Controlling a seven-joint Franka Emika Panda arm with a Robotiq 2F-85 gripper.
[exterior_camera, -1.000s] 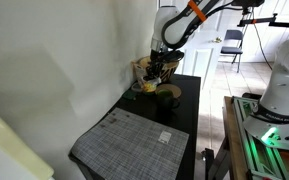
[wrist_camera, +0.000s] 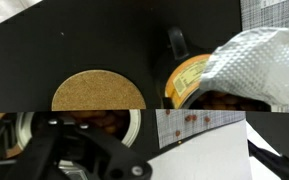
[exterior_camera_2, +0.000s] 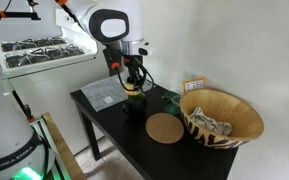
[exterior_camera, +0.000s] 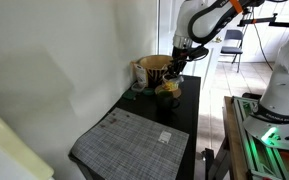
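A yellow-labelled container (exterior_camera: 168, 85) with a silvery top is above the dark mug (exterior_camera: 166, 101). My gripper (exterior_camera_2: 132, 84) is shut on this container; its fingertips are too small to make out. The container's yellow label (exterior_camera_2: 134, 92) shows just over the mug (exterior_camera_2: 135, 104) in exterior view 2. In the wrist view, a peeled silver foil lid (wrist_camera: 252, 65) stands out from the orange-yellow container (wrist_camera: 187, 78), tilted over the mug, with brown pieces inside. The wrist picture is split across, with mismatched halves, so the container's exact tilt is unclear.
Beside the mug lies a round cork mat (exterior_camera_2: 165, 127). A wooden bowl (exterior_camera_2: 222, 115) holding a cloth stands at the table's end. A grey patterned mat (exterior_camera: 134, 143) covers the other end. Bare black tabletop (exterior_camera_2: 159, 158) lies in front.
Over the last second, the arm has carried the yellow container from beside the mug, by the wall, to above it.
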